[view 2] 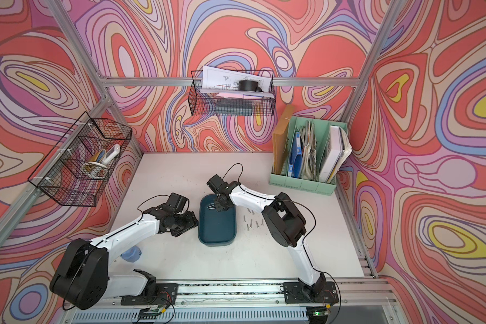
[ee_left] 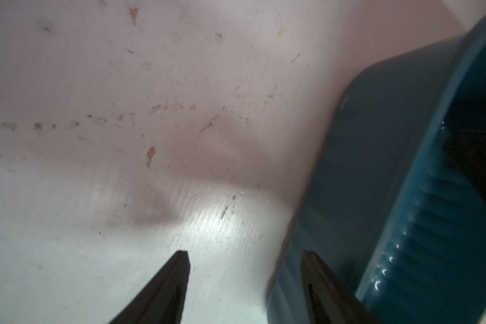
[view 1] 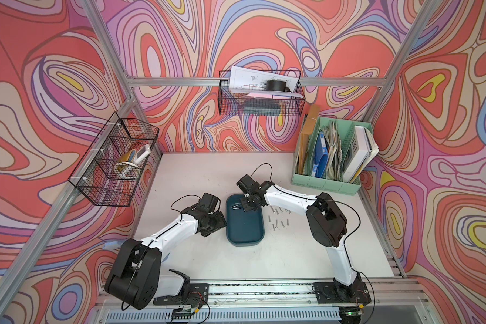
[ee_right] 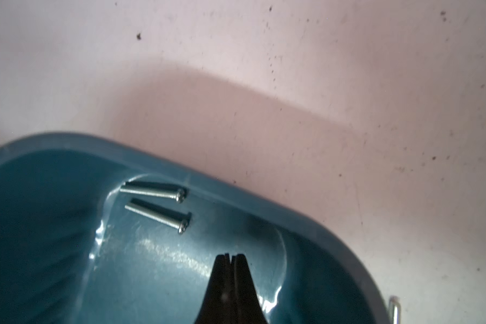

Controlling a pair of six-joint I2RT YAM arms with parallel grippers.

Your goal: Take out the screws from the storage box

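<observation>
The blue storage box (view 1: pixel 245 229) stands at the middle of the table. Inside it, in one corner, two silver screws (ee_right: pixel 152 191) lie side by side, as the right wrist view shows. Over the box's far part hangs my right gripper, shut, with nothing visible between its fingers and both screws apart from its tips. My left gripper is beside the box's left wall, its fingers spread, bare table showing between them. More screws (view 1: pixel 276 223) are scattered on the table to the right of the box, some hidden under the right arm.
A green file holder (view 1: pixel 329 185) with folders occupies the back right corner. Wire baskets hang on the left frame (view 1: pixel 113 162) and at the back (view 1: pixel 262 105). The table's front (view 1: pixel 286 262) is clear except for a blue object at the left, beside the left arm.
</observation>
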